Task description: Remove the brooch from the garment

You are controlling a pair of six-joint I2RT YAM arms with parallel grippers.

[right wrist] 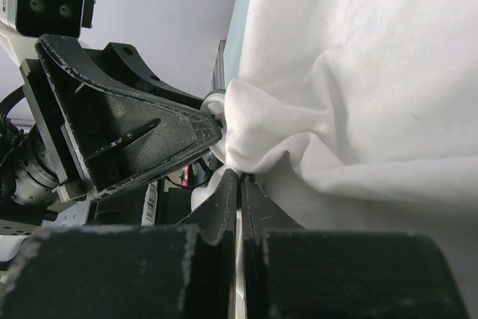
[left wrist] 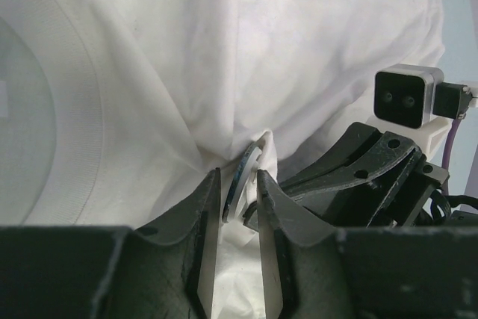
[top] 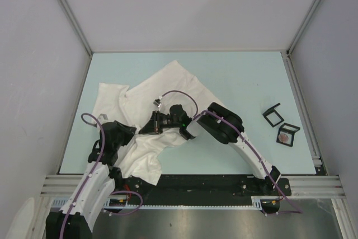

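The white garment (top: 168, 82) lies across the left half of the table, bunched where both grippers meet. A small flat silvery-dark piece (left wrist: 240, 181), seemingly the brooch, sits on a raised fold of cloth, between the fingertips of my left gripper, which is part open around it. My right gripper is shut at the bunched fold just beside it; whether cloth is pinched between its tips is hard to tell. In the right wrist view the left gripper's black finger hides most of that piece.
Two small dark open-frame boxes (top: 273, 117) stand on the right side of the pale table (top: 263, 76). The back right of the table is clear. The two grippers are very close together.
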